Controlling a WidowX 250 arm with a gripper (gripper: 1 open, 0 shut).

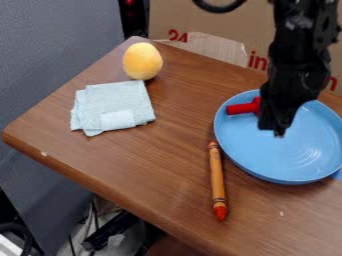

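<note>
My black gripper [278, 118] is low over a blue plate [287, 160] at the right, beside a red cylindrical object [243, 107] on the plate's far left part. The gripper hides part of the red object; whether its fingers hold it or are open or shut I cannot tell. An orange crayon [218, 184] with a red tip lies on the table left of the plate.
A folded pale cloth [112, 106] and a yellow rounded object [143, 61] sit on the left of the wooden table [120, 170]. A cardboard box [201, 18] stands behind. The table's left edge drops to a cluttered floor.
</note>
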